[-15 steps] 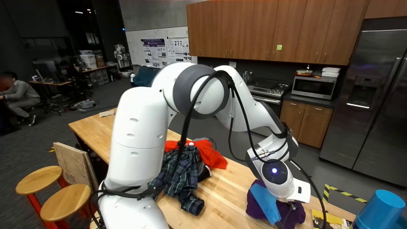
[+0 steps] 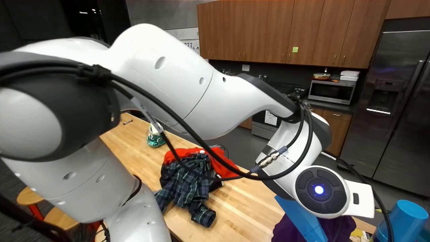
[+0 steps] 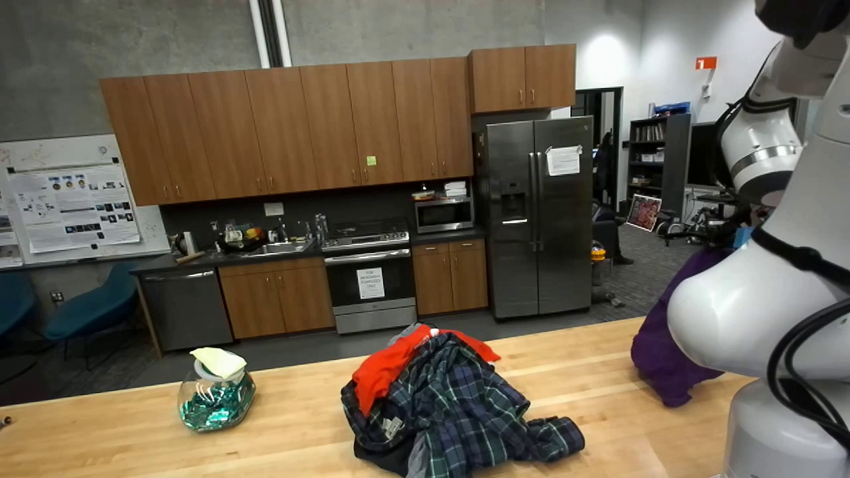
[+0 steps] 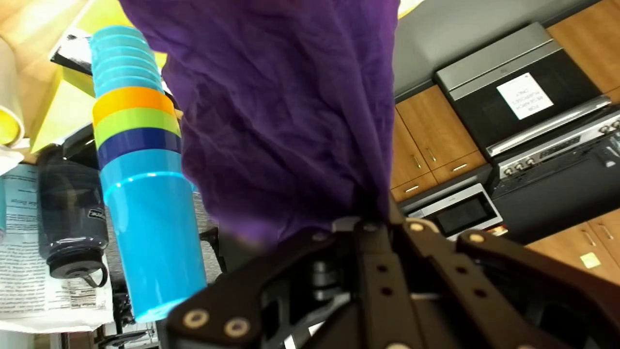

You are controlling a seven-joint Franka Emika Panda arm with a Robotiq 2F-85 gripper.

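Observation:
A purple cloth (image 4: 290, 110) fills the upper middle of the wrist view and runs into the fingertips of my gripper, which is shut on it. In exterior view 2, the same cloth (image 3: 677, 338) hangs at the right, partly behind the arm, its lower end at the tabletop. Only a piece of the cloth (image 2: 284, 230) shows below the wrist in exterior view 1, where the fingers are hidden. A heap of clothes, dark plaid (image 3: 478, 398) with red fabric (image 3: 390, 366), lies mid-table, apart from the gripper.
Stacked coloured cups (image 4: 154, 221), a dark bottle (image 4: 72, 203) and printed papers (image 4: 23, 273) are beside the cloth. A glass bowl with green shiny filling (image 3: 215, 402) stands left of the clothes heap. Bare wooden table (image 3: 311, 406) separates bowl and heap.
The purple cloth has moved right with it; the clothes heap has stayed in place.

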